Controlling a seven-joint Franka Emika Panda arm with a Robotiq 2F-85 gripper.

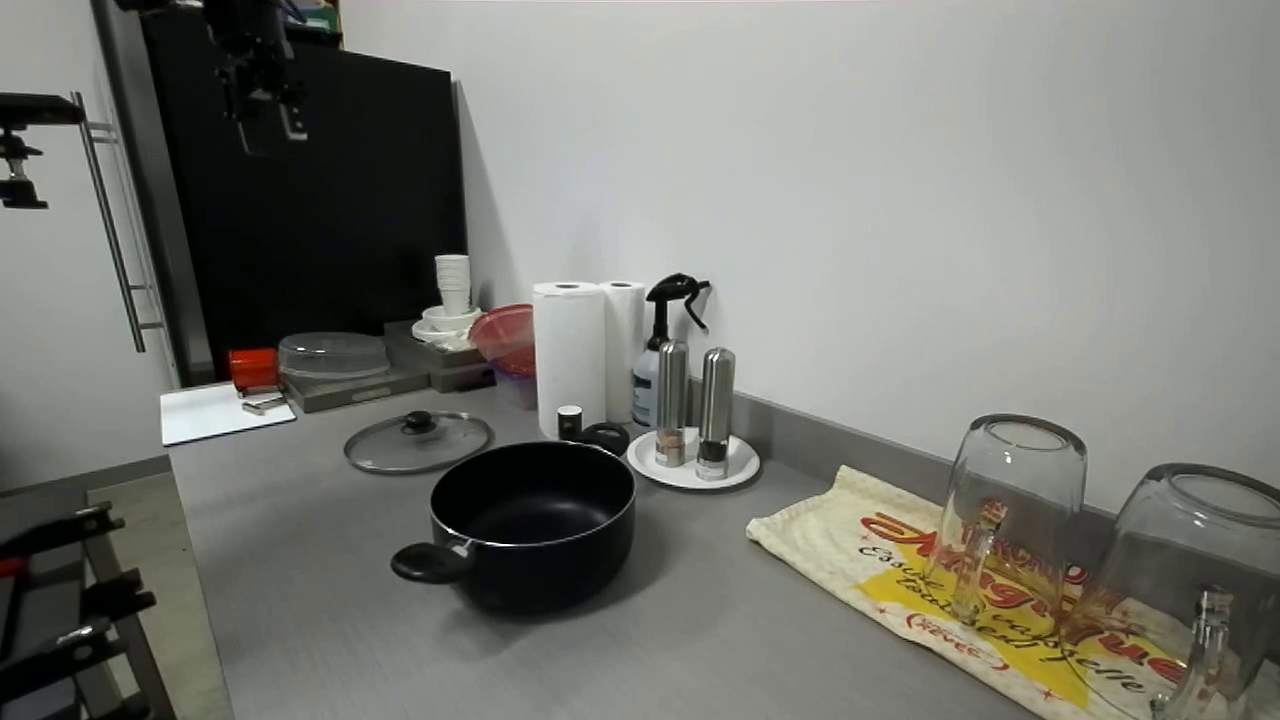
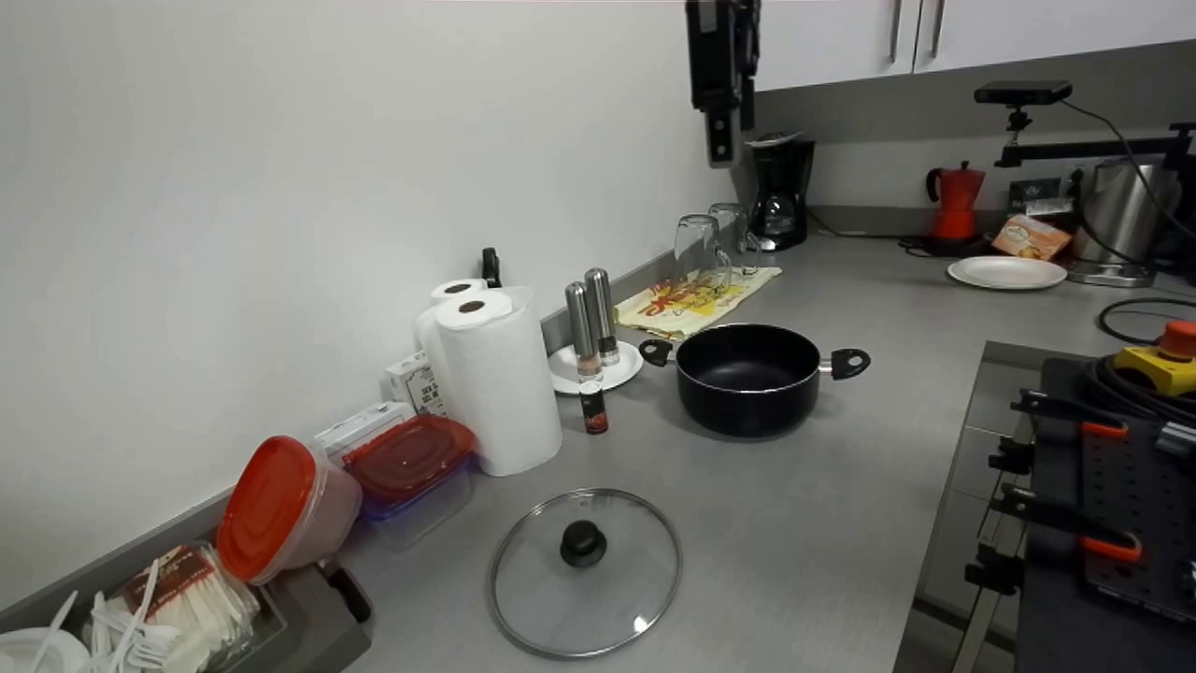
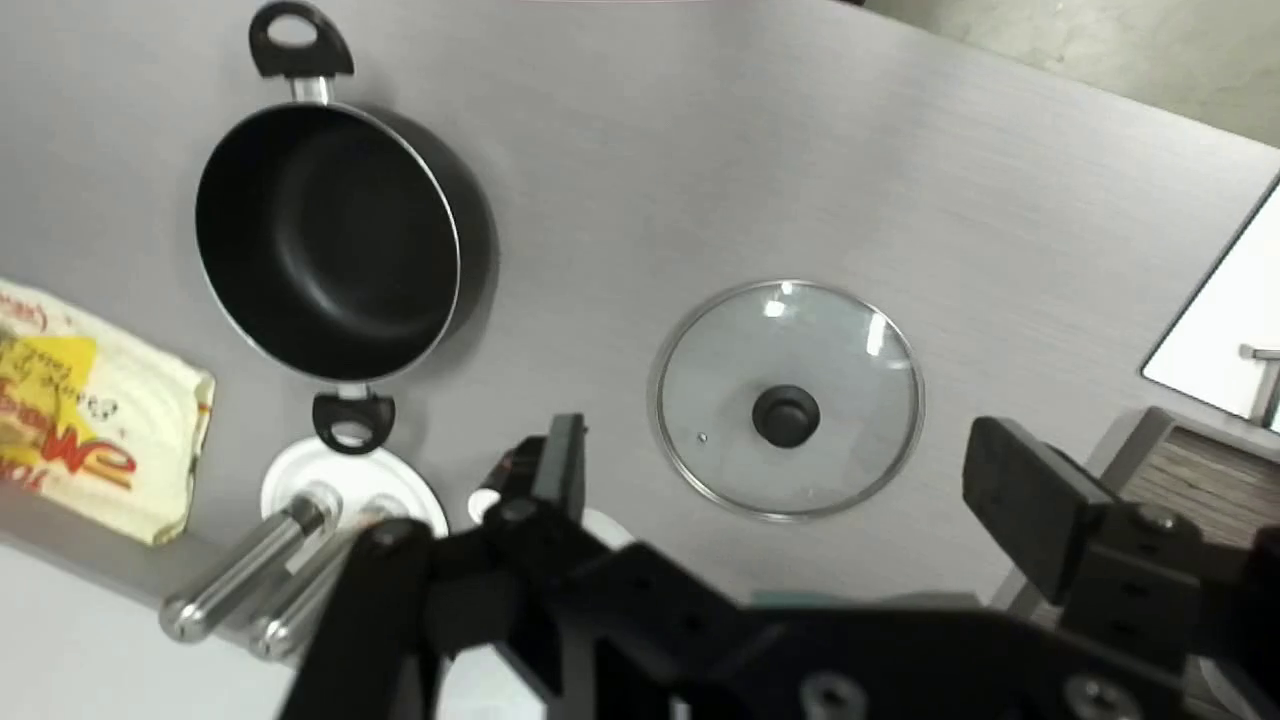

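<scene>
My gripper is open and empty, its fingers spread wide on either side of the lid in the wrist view. It hangs high above the counter, at the top of both exterior views. The round glass lid [image 3: 720, 396] lies flat on the counter, its black knob [image 3: 786, 415] facing up between my fingers in the wrist view, well below them. An uncovered black pot [image 2: 748, 404] with two side handles rests on the counter apart from the lid. Its dark inside [image 3: 324, 240] looks empty.
Along the wall stand paper towel rolls [image 2: 499, 381], a small spice jar [image 2: 593, 408] and two metal mills on a white plate [image 1: 738, 470]. Red-lidded containers [image 2: 269, 505] sit nearby. Glass mugs [image 1: 1014, 516] stand on a printed towel [image 1: 828, 528]. Bare counter surrounds the lid and pot's front.
</scene>
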